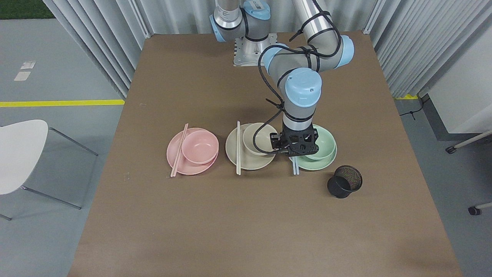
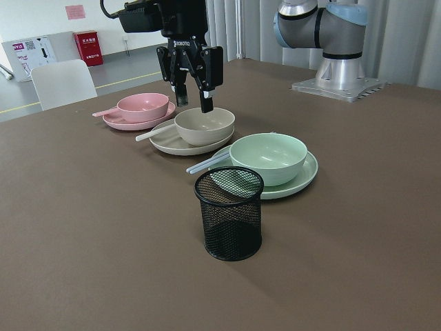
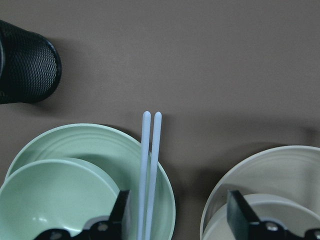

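My gripper [image 2: 192, 101] is open, hanging above the place settings; in the wrist view its fingers straddle the pale blue chopsticks [image 3: 153, 175], which lie on the green plate [image 3: 75, 142] beside the green bowl [image 3: 55, 197]. The cream bowl [image 2: 207, 127] on the cream plate [image 3: 270, 170], with cream chopsticks [image 1: 238, 148], sits in the middle. A pink bowl [image 1: 200, 147] on a pink plate [image 1: 193, 168], with pink chopsticks [image 1: 179, 149], is at left. A black mesh cup [image 1: 344, 181] stands in front of the green setting.
The brown table [image 1: 258, 226] is bare across its near half. The arm's base plate [image 2: 313, 87] is at the back. A white chair [image 1: 18, 154] stands off the table to the left.
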